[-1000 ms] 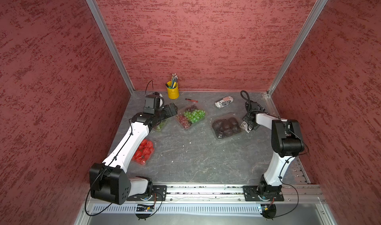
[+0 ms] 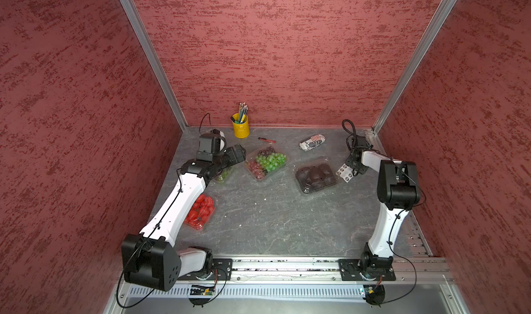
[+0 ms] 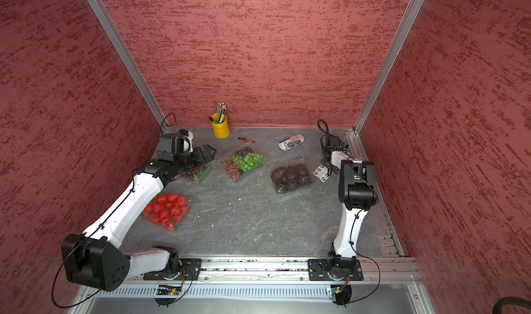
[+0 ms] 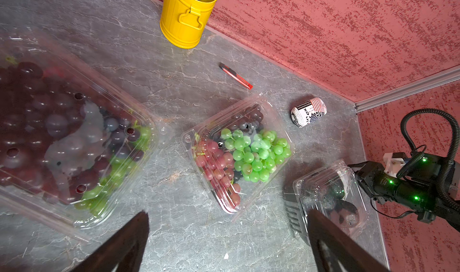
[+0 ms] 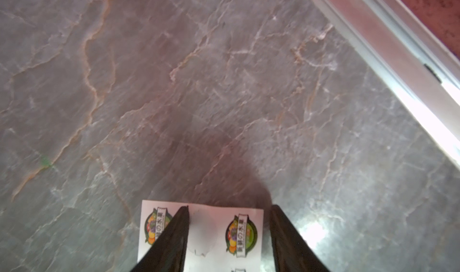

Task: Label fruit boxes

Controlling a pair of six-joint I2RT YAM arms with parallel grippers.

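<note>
A white sheet of round fruit labels lies on the table at the right, its upper part showing in the right wrist view. My right gripper is over it, fingers apart, one overlapping the sheet and the other just past its edge. No label shows pinched. My left gripper is open and empty, high over the left side. Clear fruit boxes lie below: the mixed grape box, the dark fruit box, the tomato box, and a dark grape box, partly hidden by the left arm in the top left view.
A yellow pen cup stands at the back wall. Near it lies a red pen or cutter. A black-and-white patterned case lies behind the dark fruit box. The front middle of the table is free.
The left arm has barely moved; the boxes are still.
</note>
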